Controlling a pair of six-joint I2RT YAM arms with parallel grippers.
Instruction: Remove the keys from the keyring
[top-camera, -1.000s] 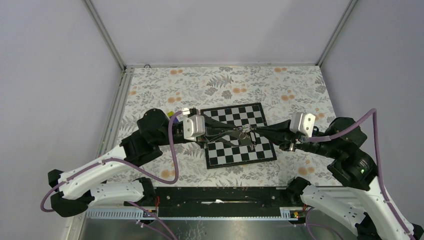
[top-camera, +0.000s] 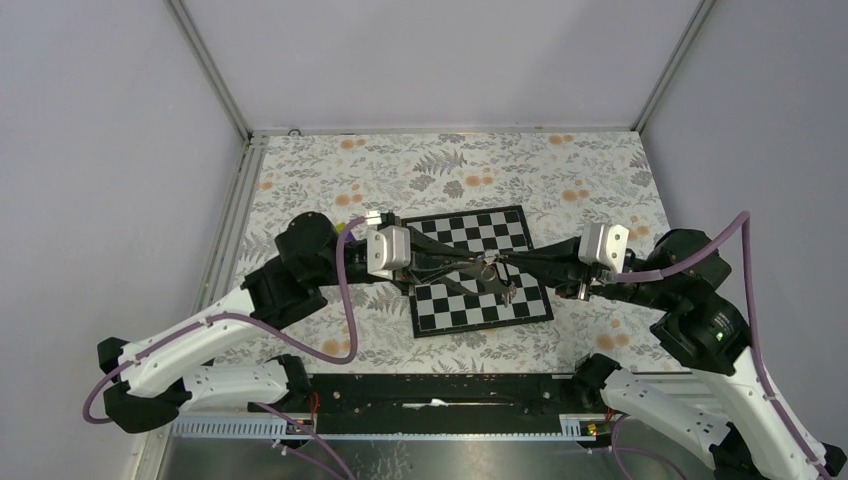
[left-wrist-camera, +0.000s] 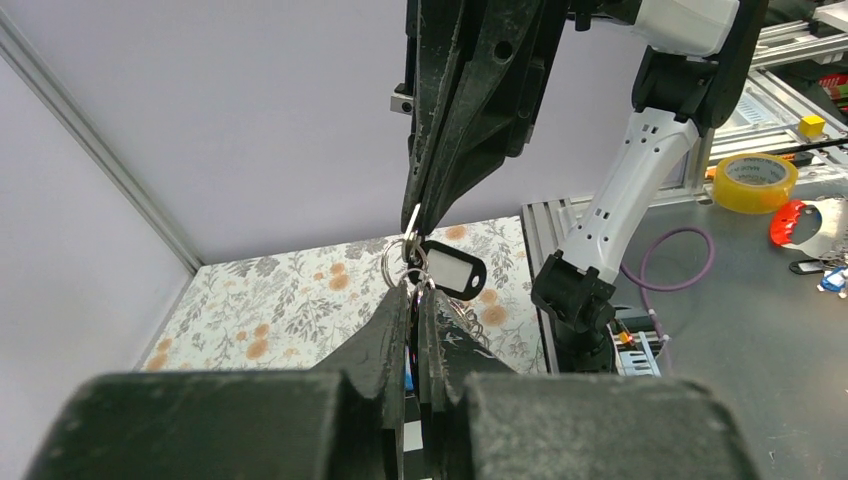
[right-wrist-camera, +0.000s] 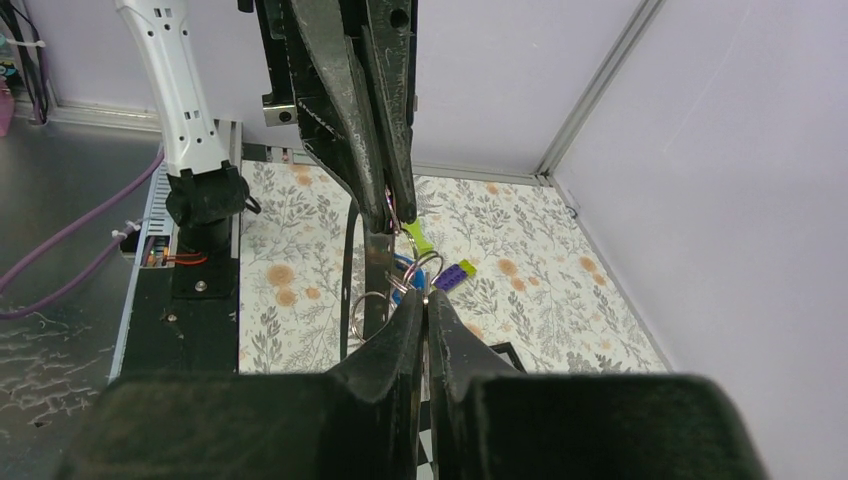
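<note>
Over the checkered board, my left gripper and right gripper meet nearly tip to tip, with the small metal keyring between them. In the left wrist view, the left fingers are shut at the bottom on thin metal, below a loop of the keyring. A black tag with a white label hangs beside the loops. Right fingertips come down from above, shut on a metal piece. Metal rings rise from the right fingertips in the right wrist view. Which loop each gripper pinches is hard to tell.
A black-and-white checkered board lies under the grippers on the floral mat. Colored pieces, including a purple one, lie on the mat. Off the mat are a tape roll and a red item. The mat's far part is clear.
Both arms have shifted slightly, the upper parts moving a little up in the top view. The pieces dangling by the right gripper hang in a slightly different position. Both grippers remain together at the keyring.
</note>
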